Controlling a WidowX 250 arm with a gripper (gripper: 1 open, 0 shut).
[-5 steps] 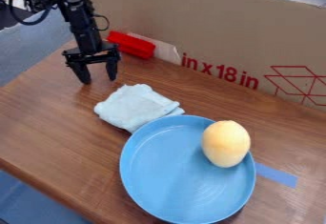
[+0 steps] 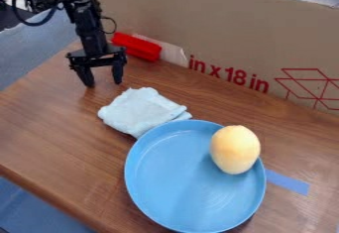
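My black gripper [image 2: 101, 75] is at the back left of the wooden table, low over its surface, fingers apart with nothing seen between them. In front of it and to the right lies a crumpled pale blue cloth [image 2: 141, 111]. A yellow, egg-shaped object [image 2: 235, 148] rests on the right part of a blue plate [image 2: 179, 182] at the front right. A red object [image 2: 137, 46] lies behind the gripper against the cardboard.
A printed cardboard wall [image 2: 239, 29] closes off the back of the table [image 2: 54, 128]. A strip of blue tape [image 2: 287, 182] lies right of the plate. The left part of the table is otherwise clear, up to its edge.
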